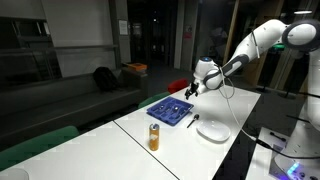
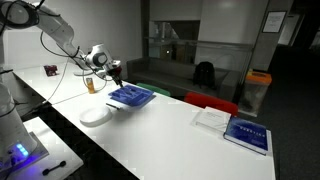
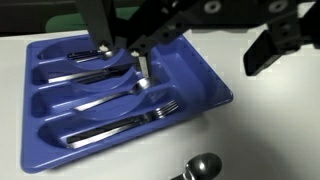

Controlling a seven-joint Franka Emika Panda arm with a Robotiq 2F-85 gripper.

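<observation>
The blue cutlery tray (image 1: 168, 111) lies on the white table, with forks, a spoon and other cutlery in its compartments. In the wrist view the tray (image 3: 215, 94) fills the left and middle, and a fork (image 3: 165, 110) rests in its near compartment. A loose spoon (image 3: 203, 167) with a dark handle lies outside the tray; exterior view 1 shows this dark utensil (image 1: 193, 122) between tray and plate. My gripper (image 1: 190, 94) is above the tray's far right end. Its dark fingers stand wide apart in the wrist view, so it is open and apparently empty.
A white plate (image 1: 212, 131) lies right of the tray, near the table edge. An orange bottle (image 1: 154, 138) stands on the table in front of the tray. In exterior view 2, a white book (image 2: 212, 119) and a blue book lie at the far right; the table's middle is clear.
</observation>
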